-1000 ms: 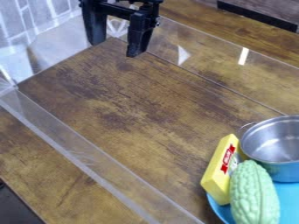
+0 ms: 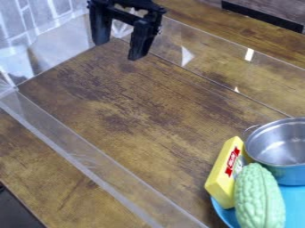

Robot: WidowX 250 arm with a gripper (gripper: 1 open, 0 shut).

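The black gripper (image 2: 119,36) hangs at the top of the view, over the back left of the wooden table, its two dark fingers wide apart with nothing visible between them. At the lower right, a steel pot (image 2: 276,153), a yellow box (image 2: 224,176) with a red label and a pale green bumpy vegetable (image 2: 259,200) are grouped on or by a blue plate (image 2: 222,212), which is partly cut off by the frame.
Clear plastic walls (image 2: 84,156) border the work area. The middle of the wooden table (image 2: 143,116) is bare. A dark strip lies at the back right, and a tiled wall at the upper left.
The gripper is now slightly lower than about a second ago. The objects at the lower right have not moved.
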